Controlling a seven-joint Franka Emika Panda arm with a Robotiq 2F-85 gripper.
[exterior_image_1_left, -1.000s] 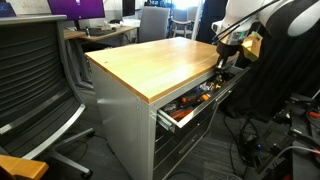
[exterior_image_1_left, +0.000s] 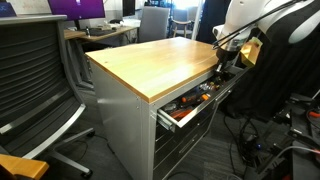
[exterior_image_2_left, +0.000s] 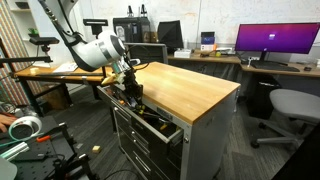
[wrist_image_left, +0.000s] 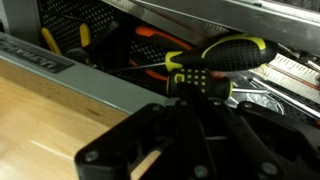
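Note:
My gripper reaches down into the open top drawer (exterior_image_1_left: 196, 116), its fingers dark and close together. The fingertips meet a short black and yellow screwdriver handle (wrist_image_left: 197, 80), and the gripper appears shut on it. The fingers hide part of this handle. Just beyond lies a larger black and yellow screwdriver (wrist_image_left: 232, 53), its thin shaft running left. In exterior view 2 the gripper (exterior_image_2_left: 130, 90) is low at the drawer, too small there to show its grip.
Yellow-handled pliers (wrist_image_left: 82, 40), orange-handled tools and several metal wrenches crowd the drawer. Its metal front wall (wrist_image_left: 225, 12) and the cabinet edge flank the gripper. The wooden top (exterior_image_1_left: 160, 64) is clear.

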